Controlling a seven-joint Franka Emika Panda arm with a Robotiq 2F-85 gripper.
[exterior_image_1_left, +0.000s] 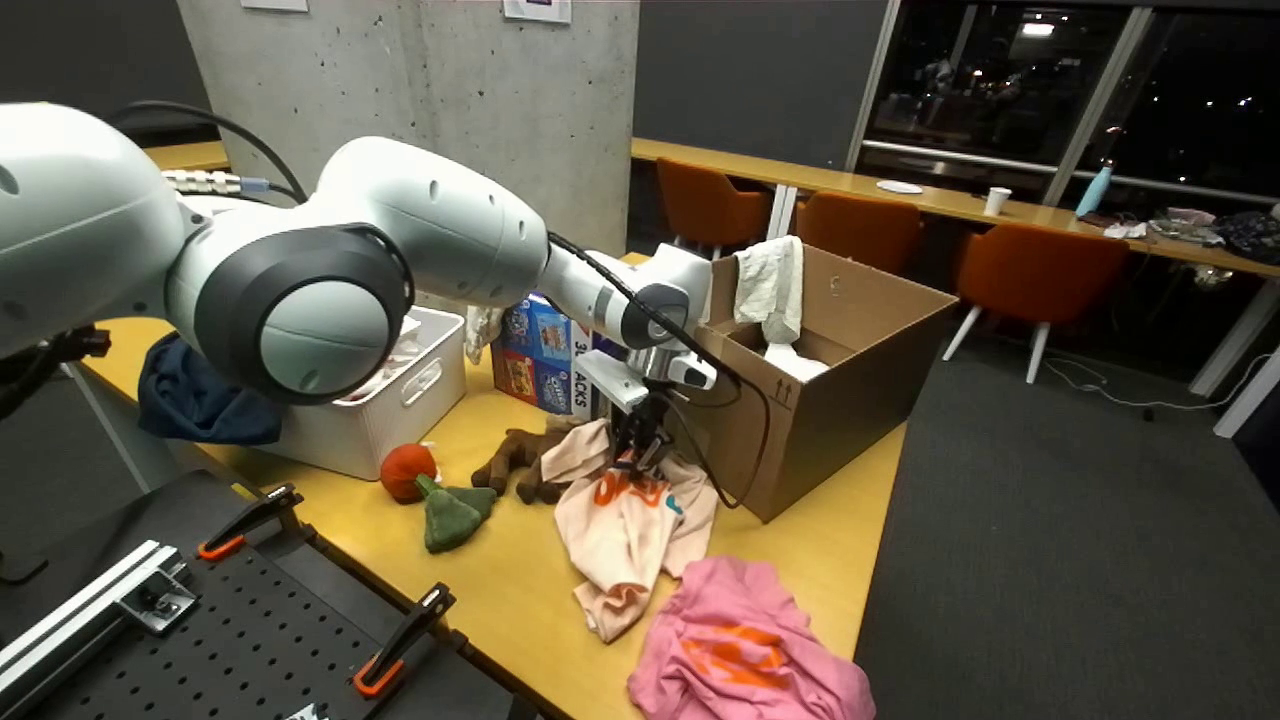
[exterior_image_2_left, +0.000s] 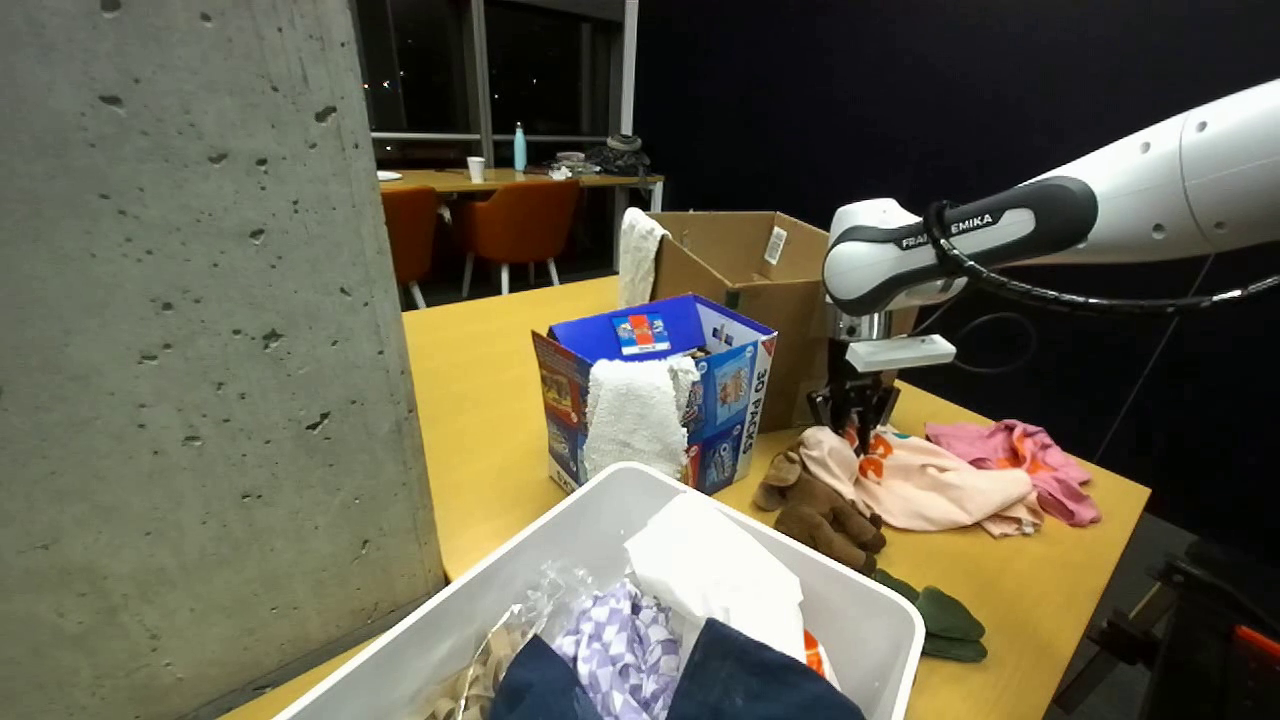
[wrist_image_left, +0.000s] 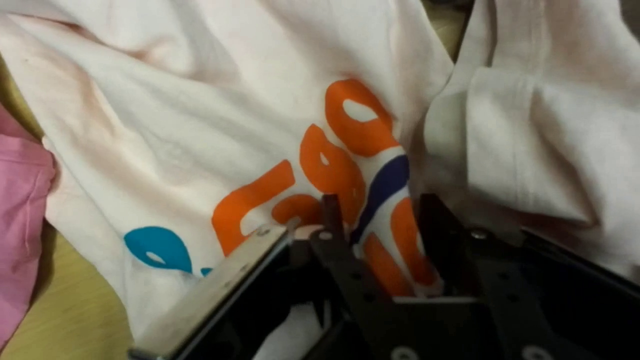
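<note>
A pale peach shirt (exterior_image_1_left: 624, 540) with orange and blue lettering lies crumpled on the table, in front of the large cardboard box. My gripper points down into its printed part. The two fingers stand part open, with a fold of the printed cloth showing between them in the wrist view. Whether they press on the fold is not clear. In exterior view 2 the peach shirt (exterior_image_2_left: 942, 486) spreads to the right of the fingers, its other end touching a brown plush toy (exterior_image_2_left: 828, 516). A pink shirt (exterior_image_1_left: 750, 654) with an orange print lies nearer the table's front edge.
The open cardboard box (exterior_image_1_left: 840, 414), a white cloth (exterior_image_1_left: 769, 286) over its rim, stands close behind my gripper. A blue snack box (exterior_image_2_left: 726, 414) and a white bin (exterior_image_1_left: 414, 402) of cloths stand to the left. Red and green plush items (exterior_image_1_left: 456, 516) lie on the table.
</note>
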